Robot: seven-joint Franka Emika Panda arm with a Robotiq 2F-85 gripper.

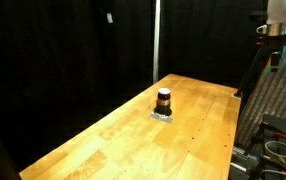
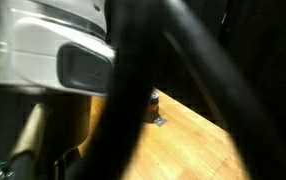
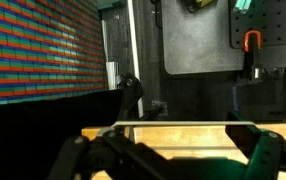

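A small dark jar or can with a pale top (image 1: 164,93) stands upright near the middle of the wooden table (image 1: 113,140). At its foot lies a flat grey piece (image 1: 161,118). Both also show in the second exterior view, where the jar (image 2: 154,103) is partly covered by the blurred arm and the grey piece (image 2: 160,122) lies in front. My gripper is open and empty, its dark fingers spread wide at the bottom of the wrist view. It hangs beyond the table's right side, far from the jar.
Below the wrist camera are the table edge (image 3: 183,135), a grey metal plate (image 3: 198,45) and an orange-and-black tool (image 3: 251,55). A striped, multicoloured surface (image 3: 43,50) fills the left. Most of the tabletop is clear.
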